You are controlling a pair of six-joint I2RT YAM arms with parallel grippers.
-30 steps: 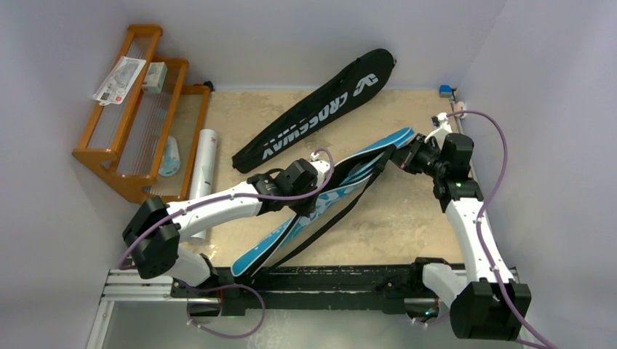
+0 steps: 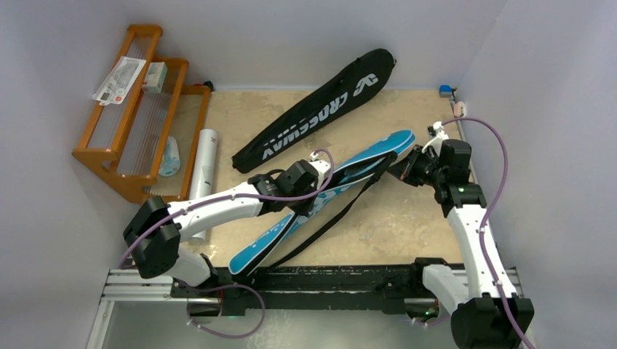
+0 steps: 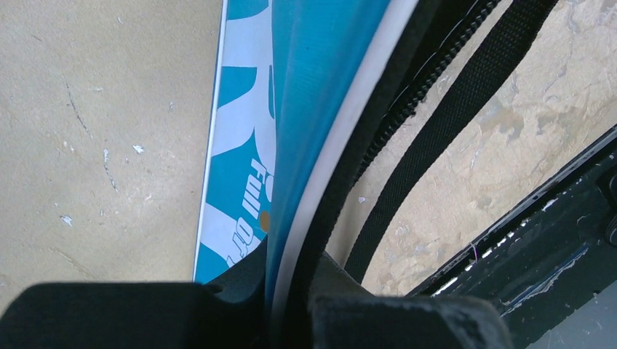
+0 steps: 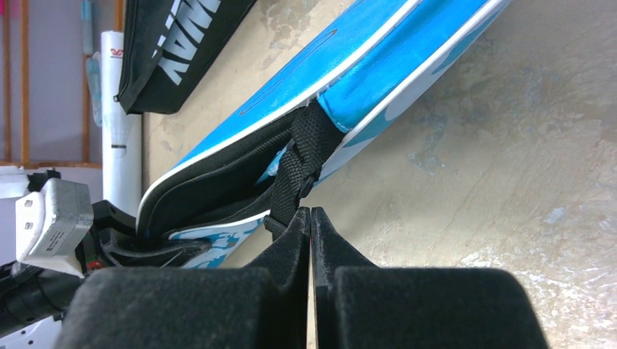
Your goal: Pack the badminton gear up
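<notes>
A blue racket bag (image 2: 263, 248) lies diagonally across the table, its zipped side gaping near the middle. My left gripper is shut on the bag's edge, pinching blue fabric and white piping. Off the bag's far end, my right gripper (image 2: 396, 173) is shut with nothing between its fingers. In the right wrist view its tips stand near the black strap (image 4: 313, 138) looped at the end of the bag's opening. The inside of the bag looks dark, and whether a racket is in it cannot be seen. A black CROSSWAY bag (image 2: 314, 110) lies behind it.
A wooden shelf (image 2: 164, 131) with small items stands at the left, a white roll (image 2: 204, 166) beside it. A small blue object (image 2: 445, 90) sits in the back right corner. The table's right front (image 2: 415, 229) is bare.
My right gripper has drawn slightly away from the bag's far end and lowered. The bag's far part has settled flatter, its opening narrower. My left arm has stayed put.
</notes>
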